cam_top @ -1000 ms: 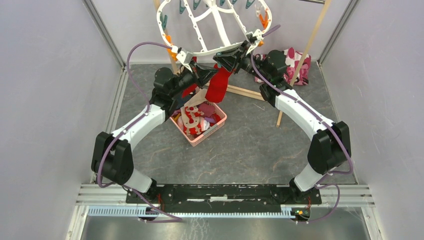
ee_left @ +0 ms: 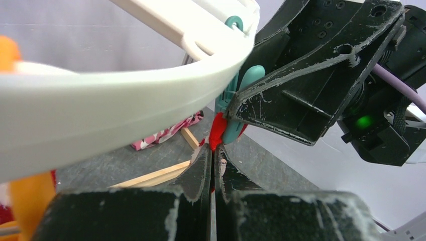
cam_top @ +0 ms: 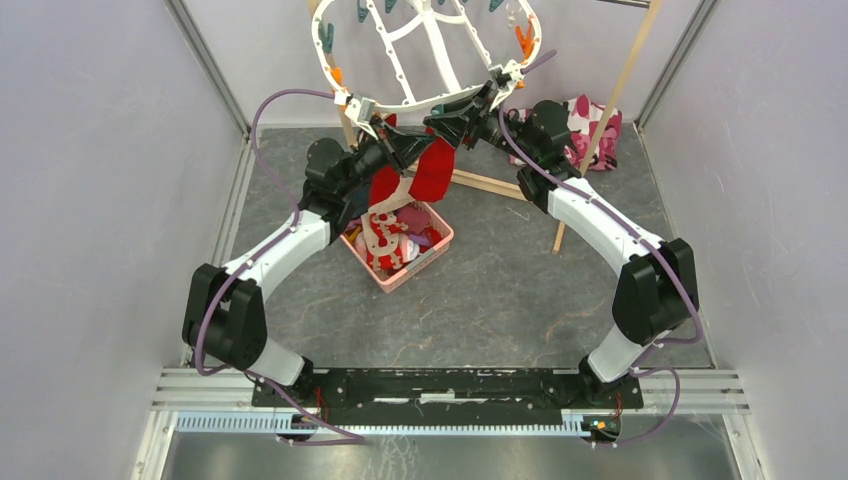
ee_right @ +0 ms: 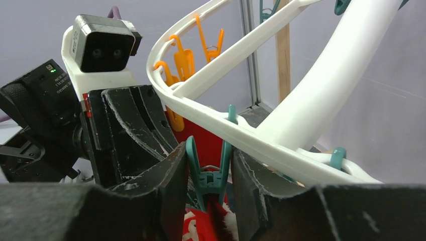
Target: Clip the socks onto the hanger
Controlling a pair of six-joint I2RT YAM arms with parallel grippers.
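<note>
Beneath the white oval hanger (cam_top: 407,106) hangs a red sock (cam_top: 433,172). My left gripper is shut on the sock's upper edge, and red cloth (ee_left: 218,128) rises from its fingertips into a teal clip (ee_left: 233,129). In the right wrist view, my right gripper stands part open around that teal clip (ee_right: 210,178) on the hanger's near rim. The clip's handles are spread apart between the fingers, and its lower fingers are at the red cloth. How firmly the clip grips the cloth is hard to see. Another red sock (cam_top: 384,183) hangs to the left.
A pink basket (cam_top: 415,270) of mixed socks stands on the floor below. Orange clips (ee_right: 184,63) and other teal clips (ee_right: 338,157) line the hanger. Wooden poles (cam_top: 608,120) stand at the right; the floor in front is clear.
The right gripper has shifted very slightly left and down at the hanger rim, the red sock's top with it. The left gripper has hardly moved, and the left sock shows more.
</note>
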